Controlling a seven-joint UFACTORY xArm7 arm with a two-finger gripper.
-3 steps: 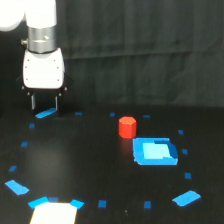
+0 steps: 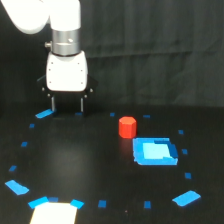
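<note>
A small red block (image 2: 127,127) with a many-sided outline stands on the black table, right of centre. Just right of it and nearer the camera lies a blue-edged square (image 2: 140,158) with a pale middle. My gripper (image 2: 67,103) hangs at the upper left, its white hand pointing down. Its dark fingers are wide apart with nothing visible between them. A clear gap separates it from the red block.
Small blue marks dot the table. Larger blue tape strips lie at the left (image 2: 17,187) and right (image 2: 186,198). A pale square object (image 2: 53,213) is cut off by the bottom edge. Mid-table is clear.
My gripper has moved to the right, appearing slightly lower in view, and its fingers remain apart. The red block and the blue-edged square have not moved.
</note>
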